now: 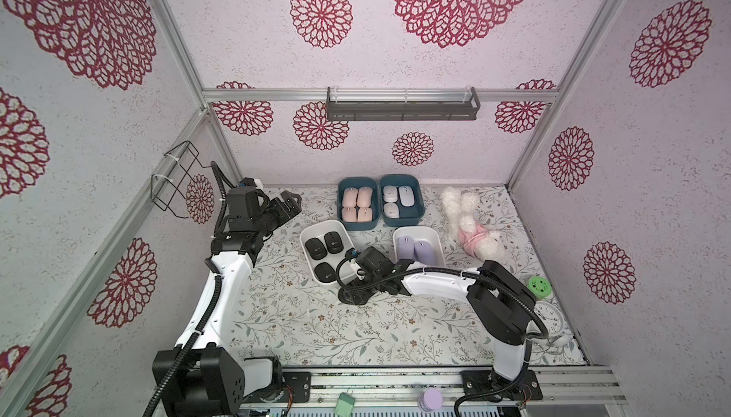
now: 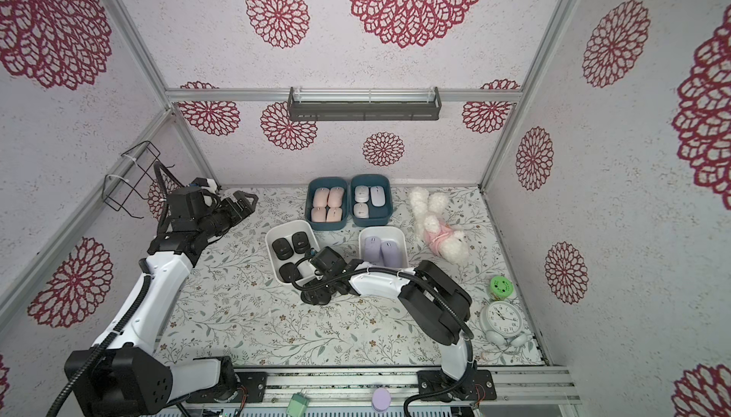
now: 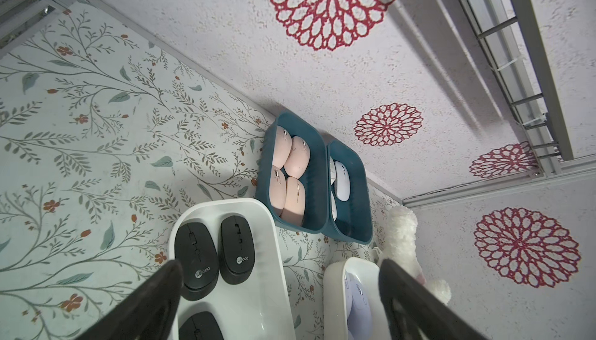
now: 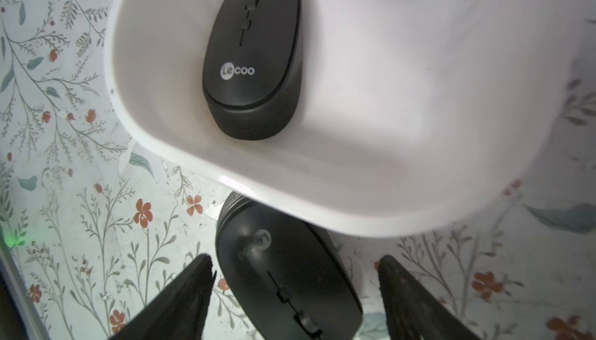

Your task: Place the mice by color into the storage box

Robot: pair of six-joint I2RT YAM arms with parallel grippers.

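A black mouse [image 4: 288,271] lies on the patterned table against the near wall of a white box [image 4: 434,197]. My right gripper is open, its blurred fingers on either side of that mouse. Inside the white box are several black mice [image 3: 197,256]. Farther back, one blue bin [image 1: 358,226] holds several pink mice [image 1: 350,198], and the other blue bin [image 1: 411,223] holds white mice [image 1: 406,196]. Two lilac mice [image 2: 390,252] sit in a second white box [image 2: 382,231]. My left gripper [image 1: 291,202] hangs open and empty at the left, away from the mice.
A white plush toy [image 1: 472,226] with pink clothing lies to the right of the bins. A green object [image 2: 501,287] and a white clock [image 2: 504,318] stand at the right edge. The table's front and left areas are clear.
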